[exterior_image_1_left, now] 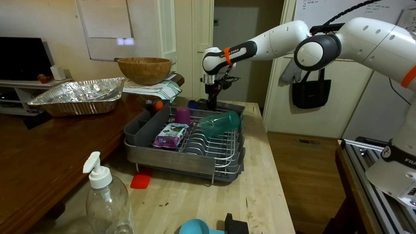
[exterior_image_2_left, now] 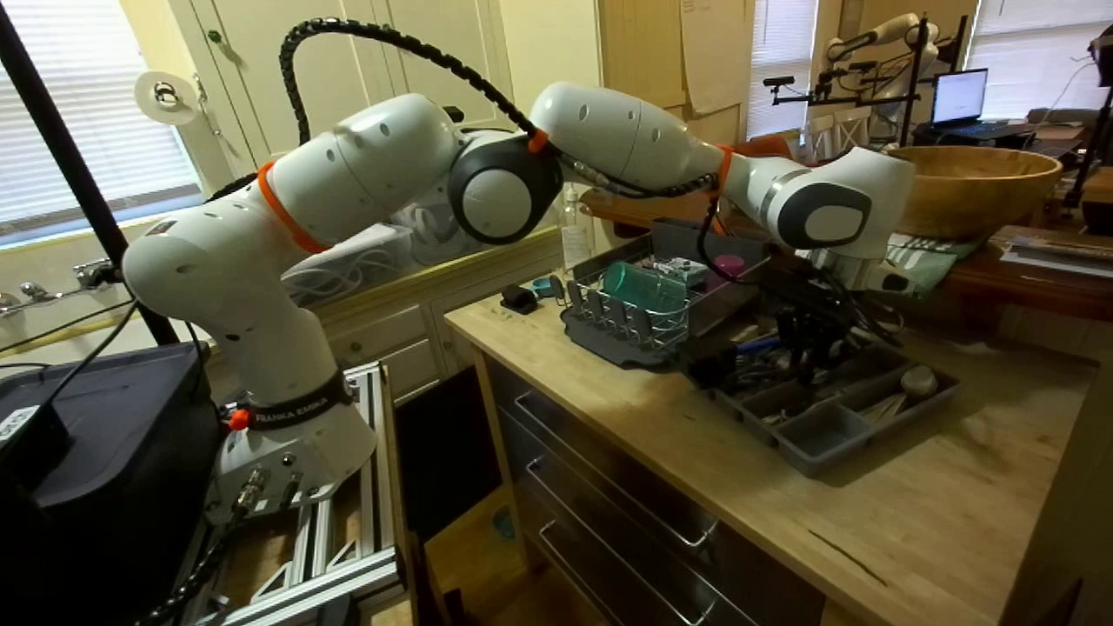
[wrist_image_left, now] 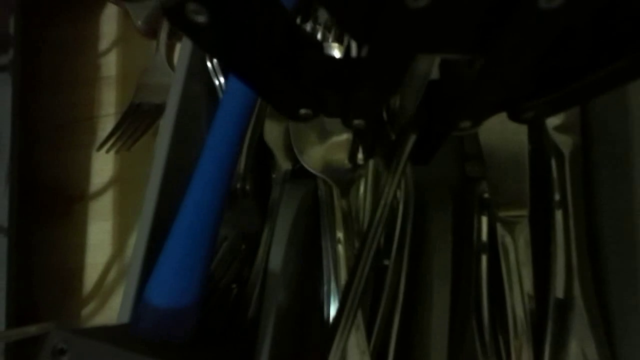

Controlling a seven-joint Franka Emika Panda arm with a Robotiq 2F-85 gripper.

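Note:
My gripper (exterior_image_1_left: 212, 106) points down at the grey cutlery tray (exterior_image_2_left: 819, 456) behind the dish rack. In exterior view 2 its dark body hides part of the tray's far compartments. The wrist view is very dark; black gripper parts fill the top, just over spoons (wrist_image_left: 327, 147) and other metal cutlery. A blue handle (wrist_image_left: 201, 198) slants along the left compartment, its upper end hidden behind the gripper. Whether anything lies between the fingers does not show. A fork (wrist_image_left: 141, 114) appears left of the tray's wall.
The dish rack (exterior_image_1_left: 171, 159) holds a teal cup (exterior_image_1_left: 220, 124), a purple cup (exterior_image_1_left: 183, 115) and a purple packet (exterior_image_1_left: 170, 136). A wooden bowl (exterior_image_1_left: 144, 71) stands at the back left. Bare counter lies at the near side of the tray in exterior view 2.

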